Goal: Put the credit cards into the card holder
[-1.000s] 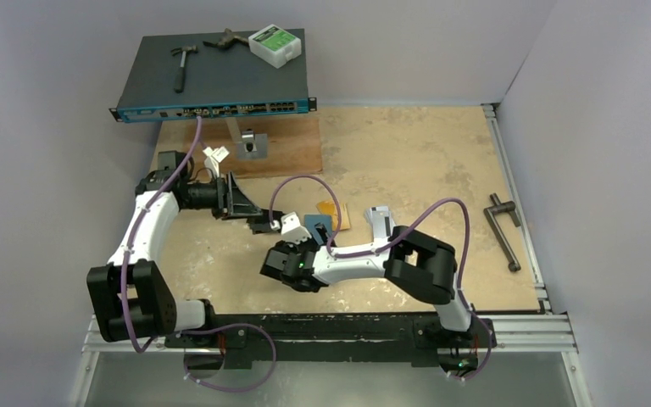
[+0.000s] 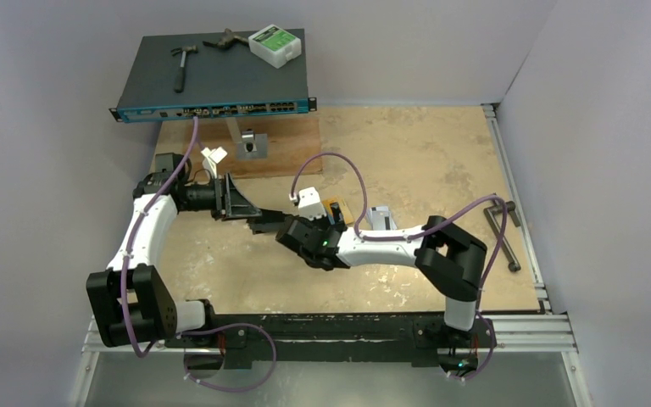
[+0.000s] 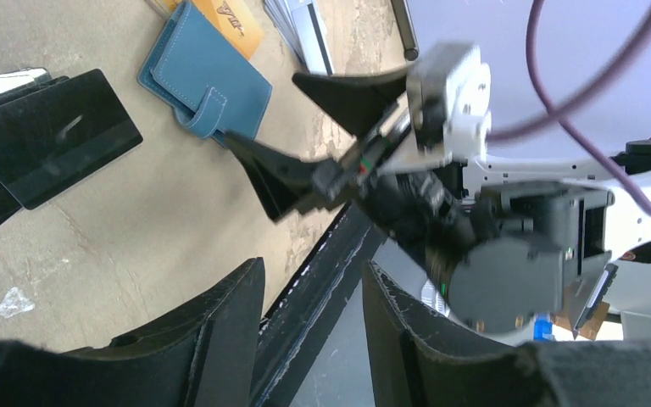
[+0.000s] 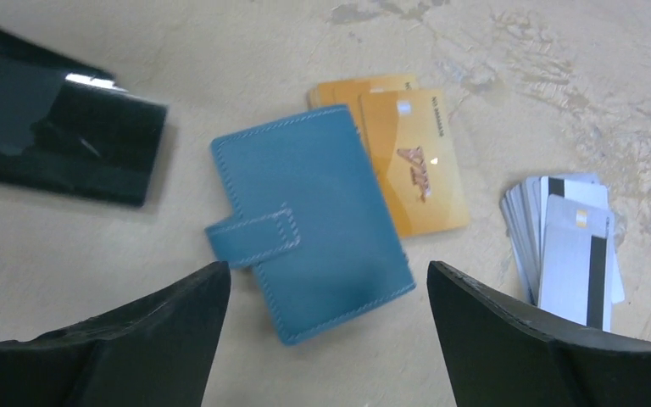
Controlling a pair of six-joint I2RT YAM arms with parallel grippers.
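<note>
The blue card holder (image 4: 315, 212), with a stitched strap at its side, lies flat on the table and partly covers the orange cards (image 4: 420, 165). My open right gripper hovers above it, the holder showing between the fingers. A fanned stack of silver cards (image 4: 578, 246) rests to the right. Black cards (image 3: 55, 136) lie overlapped to the left, with a pale one partly under them. My left gripper is open and empty, pointing at those black cards from the left in the top view. There the right arm hides the holder.
At the back left stands a dark rack unit (image 2: 220, 72) above a wooden board (image 2: 292, 148). A metal handle (image 2: 503, 237) lies at the right edge. Purple cables (image 2: 352, 165) loop over the arms. The table's back right is clear.
My right arm has moved to the right and away from the front edge. The holder stayed where it was as the arm covered it. The left arm stays nearly still.
</note>
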